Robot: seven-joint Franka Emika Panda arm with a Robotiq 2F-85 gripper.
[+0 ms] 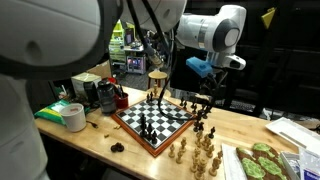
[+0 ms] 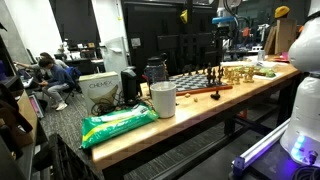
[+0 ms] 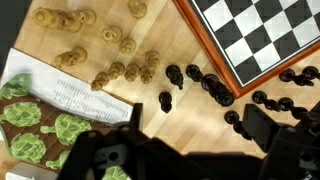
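Note:
High over the table, my gripper stands open, its two dark fingers wide apart with nothing between them. Below it in the wrist view are several black chess pieces, among them a small one (image 3: 166, 102) standing by itself. The checkered chessboard (image 3: 262, 42) with a brown rim fills the upper right of that view. Tan chess pieces (image 3: 128, 46) are grouped at the upper left. In exterior view 1 the board (image 1: 157, 121) lies left of the tan pieces (image 1: 199, 160), and black pieces stand on it and along its far right side.
A white sheet (image 3: 75, 85) and a mat with green leaf-like shapes (image 3: 30, 148) lie beside the tan pieces. A white mug (image 1: 73, 117), a green packet (image 1: 52, 110) and dark jars occupy the table's left end. A white tray (image 1: 295, 133) sits at the far right.

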